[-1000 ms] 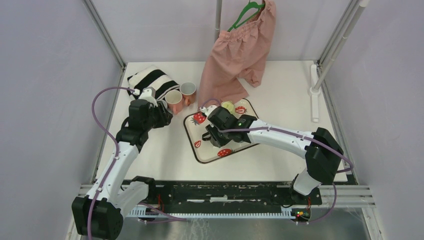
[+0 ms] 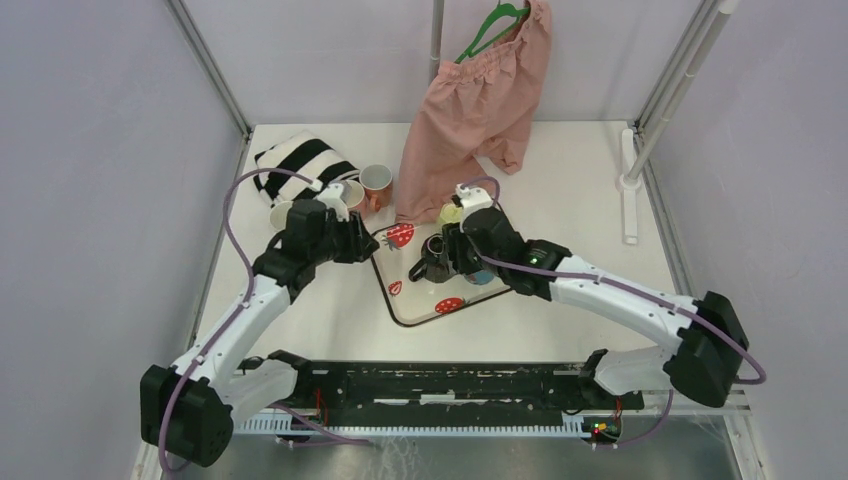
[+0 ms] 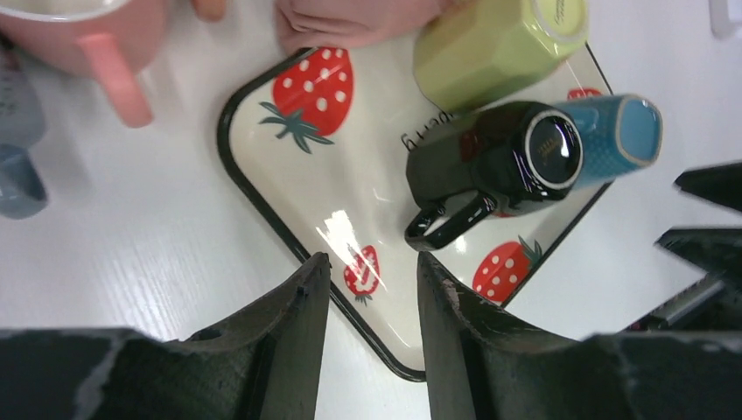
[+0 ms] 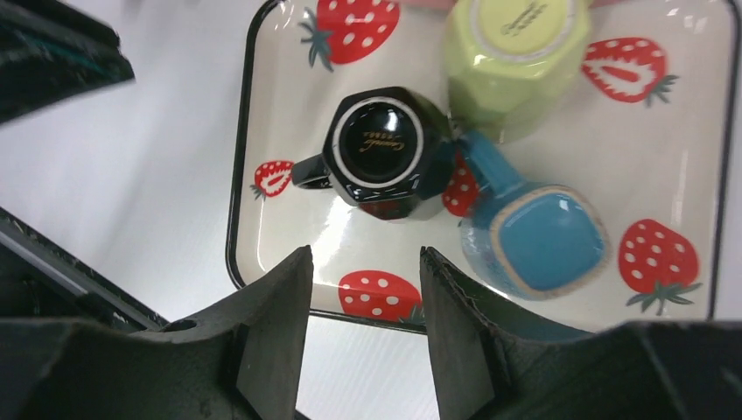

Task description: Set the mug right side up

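Upside down on a strawberry-print tray (image 2: 405,310) stands a black mug (image 4: 381,149). Its base faces up and its handle (image 3: 451,223) points toward the left side of the tray. My right gripper (image 2: 455,250) is over the right part of this mug, its fingers (image 4: 280,306) parted with nothing between them. To the left, over the tray's left edge, hangs my left gripper (image 2: 370,245); its fingers are open and empty, as the left wrist view shows. The black mug is partly hidden by the right gripper in the top view.
Close beside the black mug are a green mug (image 4: 516,52) and a blue mug (image 4: 547,236), both base up. Pink mugs (image 2: 377,180) stand upright at the back left near a striped cushion (image 2: 305,160). Pink trousers (image 2: 470,120) hang behind the tray. The front table is clear.
My left gripper has moved right to the tray's edge. The right gripper has shifted right and back, uncovering more of the black mug, which stays on the tray.
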